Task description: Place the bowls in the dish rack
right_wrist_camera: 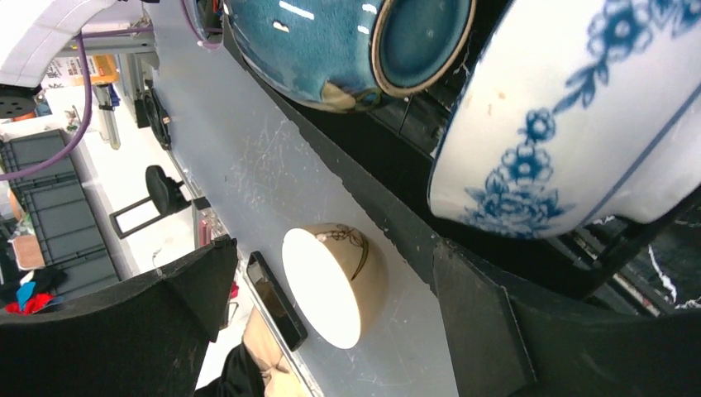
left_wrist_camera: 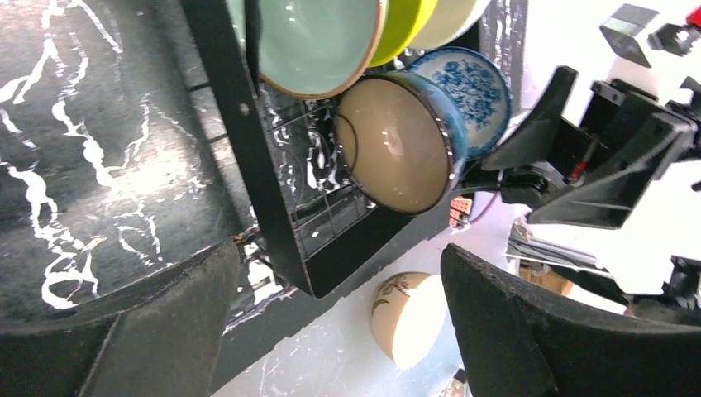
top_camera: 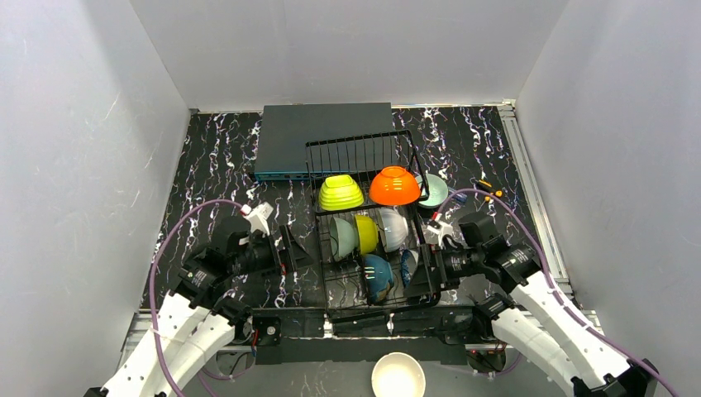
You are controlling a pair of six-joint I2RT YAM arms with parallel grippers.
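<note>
The black dish rack (top_camera: 329, 289) stands mid-table. Its upper tier carries a lime-green bowl (top_camera: 340, 193) and an orange bowl (top_camera: 394, 186). Below sit a pale green bowl (top_camera: 343, 237), a yellow bowl (top_camera: 366, 234) and a white bowl (top_camera: 393, 228). At the front a blue bowl (top_camera: 378, 276) and a blue-and-white bowl (right_wrist_camera: 570, 116) stand on edge. Left of the rack, my left gripper (top_camera: 299, 258) is apart from the bowls, fingers spread and empty. Over the rack's front right, my right gripper (top_camera: 422, 277) is open, empty, close to the blue-and-white bowl and partly hiding it from above.
A cream bowl (top_camera: 398, 377) lies on the grey floor area beyond the front edge. Behind the rack is a flat dark box (top_camera: 326, 132). A pale green dish (top_camera: 434, 191) and small tools (top_camera: 488, 189) lie right of the rack. Bare table (top_camera: 207, 178) extends at left.
</note>
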